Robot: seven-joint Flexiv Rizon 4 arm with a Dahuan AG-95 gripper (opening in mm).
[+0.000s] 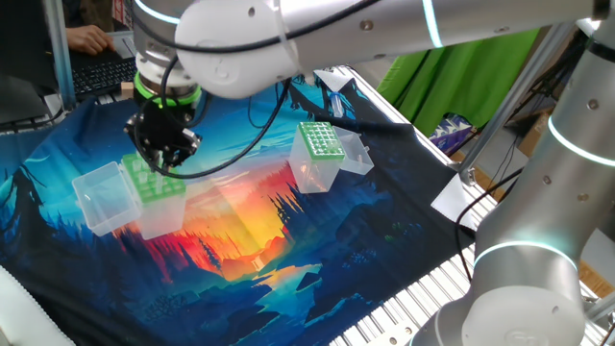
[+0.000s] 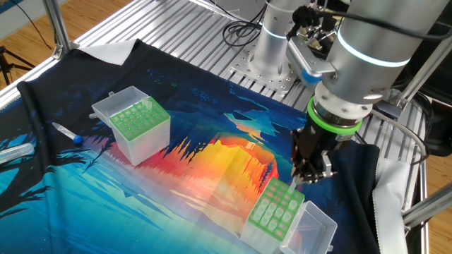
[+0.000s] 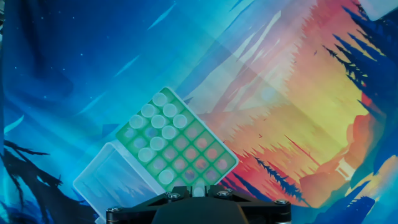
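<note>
My gripper (image 2: 305, 178) hangs over one corner of a frosted tip box with a green rack (image 2: 274, 206). Its fingers are close together on a small pale, translucent tube (image 3: 199, 190), whose lower end (image 2: 293, 184) is still in the rack. Some rack holes carry pale round tops and others look empty. The open lid (image 3: 118, 177) lies against the box's side. Across the cloth stands a second box with a green rack (image 2: 141, 120), also with its lid open; one clear piece (image 2: 147, 104) sticks up from it.
A blue-capped clear tube (image 2: 68, 133) lies beyond the second box. The patterned cloth (image 2: 205, 169) between the two boxes is clear. A dark cable (image 1: 252, 144) loops around the wrist. Behind the gripper rises a metal frame post (image 1: 60, 58).
</note>
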